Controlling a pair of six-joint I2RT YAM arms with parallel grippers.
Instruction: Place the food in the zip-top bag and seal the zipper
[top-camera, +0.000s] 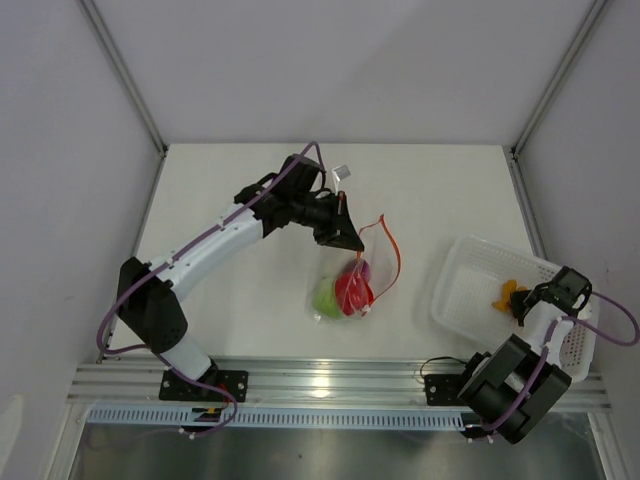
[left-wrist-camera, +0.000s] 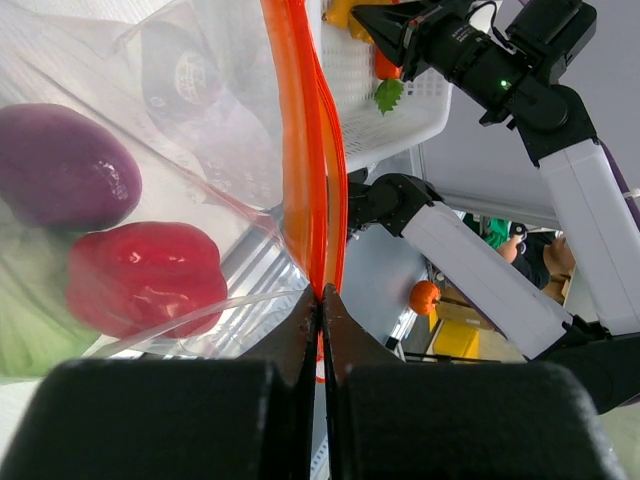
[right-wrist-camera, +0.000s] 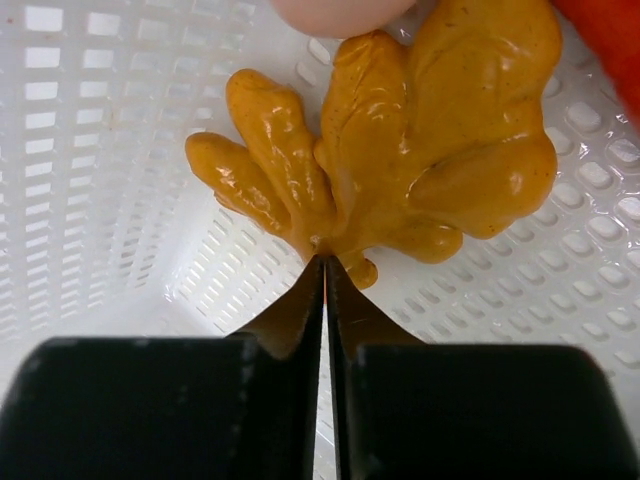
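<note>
Yellow ginger (right-wrist-camera: 430, 150) lies on the floor of the white basket (top-camera: 465, 325). My right gripper is shut, its fingertips meeting at the ginger's near knob with nothing between them. The clear zip top bag (left-wrist-camera: 215, 110) stands with its orange zipper edge (left-wrist-camera: 308, 140) spread into a loop. My left gripper is shut on that edge at the near corner. Inside the bag are a purple eggplant (left-wrist-camera: 70, 165), a red pepper (left-wrist-camera: 150, 280) and a green item (left-wrist-camera: 40, 310), partly covered by plastic.
Beside the ginger in the basket are a red-orange item (right-wrist-camera: 610, 50) and a pinkish rounded item (right-wrist-camera: 340, 10). A green leaf (left-wrist-camera: 388, 95) also lies there. The white table (top-camera: 440, 185) is bare between bag and basket.
</note>
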